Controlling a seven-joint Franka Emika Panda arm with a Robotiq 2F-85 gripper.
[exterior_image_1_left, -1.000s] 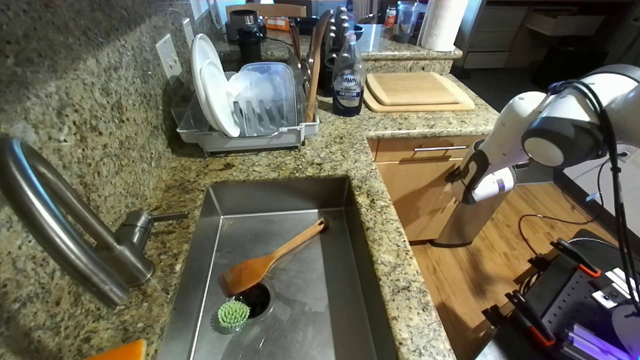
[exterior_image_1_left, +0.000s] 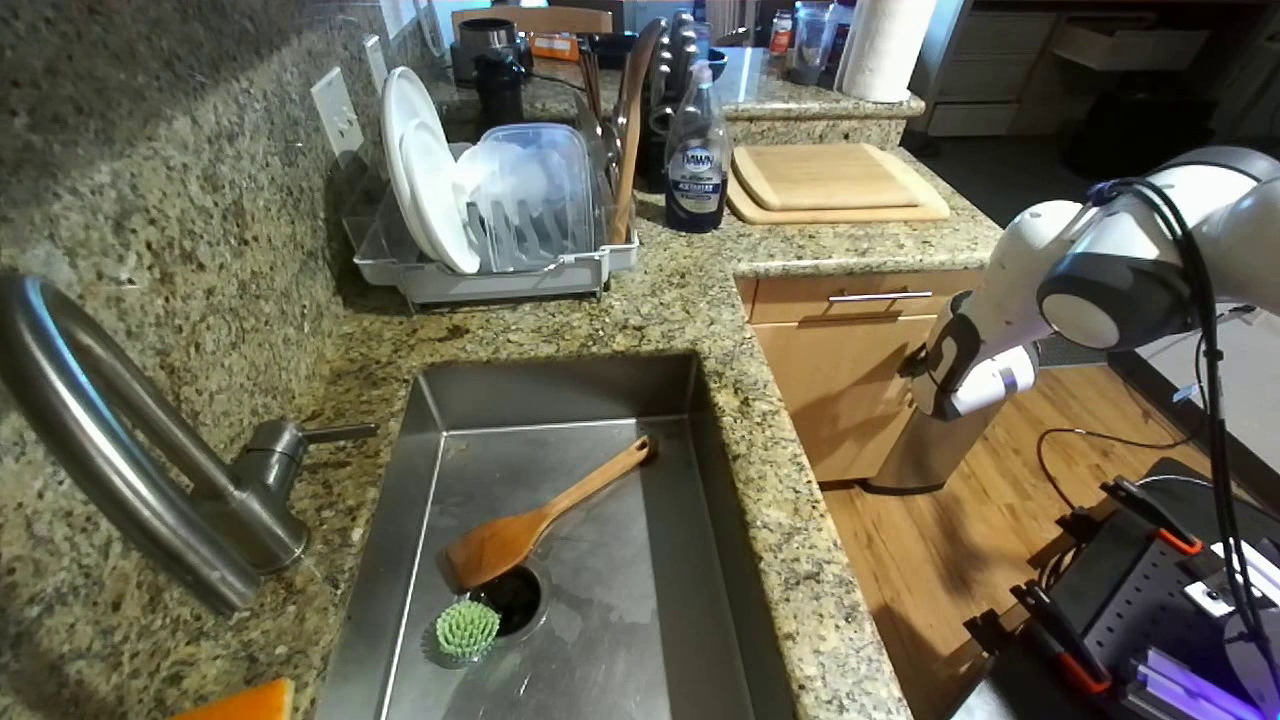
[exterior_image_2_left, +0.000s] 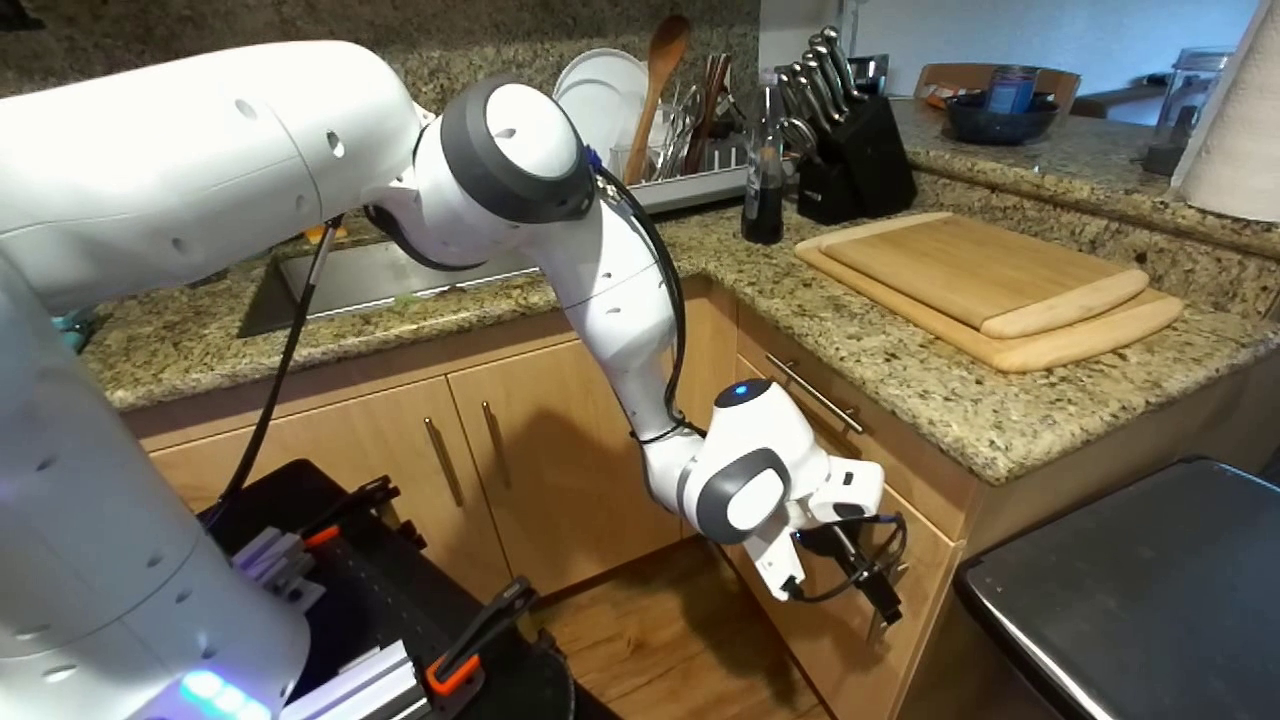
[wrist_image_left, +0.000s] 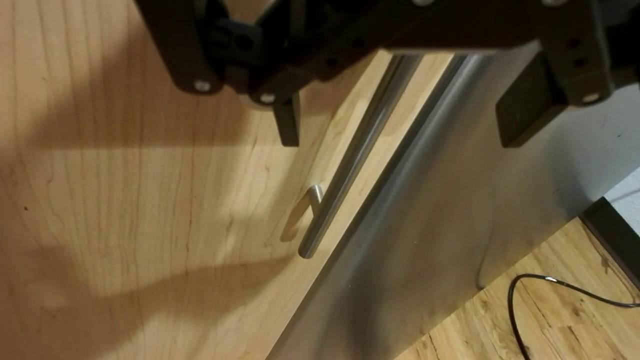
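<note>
My gripper stands open in the wrist view, its two dark fingers wide apart and nothing held between them. A round metal bar handle (wrist_image_left: 351, 168) on the light wood cabinet door (wrist_image_left: 174, 198) runs up into the space between the fingers as seen from the wrist. It cannot be told whether either finger touches the bar. Exterior view 2 has the gripper (exterior_image_2_left: 885, 596) low in front of the cabinet door, under the drawer with a horizontal handle (exterior_image_2_left: 815, 392). From exterior view 1 the fingers are hidden behind the arm.
A metallic bin (wrist_image_left: 414, 252) stands close beside the cabinet door. Above are the counter and stacked cutting boards (exterior_image_2_left: 996, 270). The sink (exterior_image_1_left: 600, 576) holds a wooden spatula (exterior_image_1_left: 528, 528) and green brush (exterior_image_1_left: 465, 629). A dark-topped unit (exterior_image_2_left: 1152, 588) stands right of the cabinet.
In exterior view 1 the arm's forearm and hand have shifted slightly, with the hand a little to the right and lower. The counter and sink items look unmoved.
</note>
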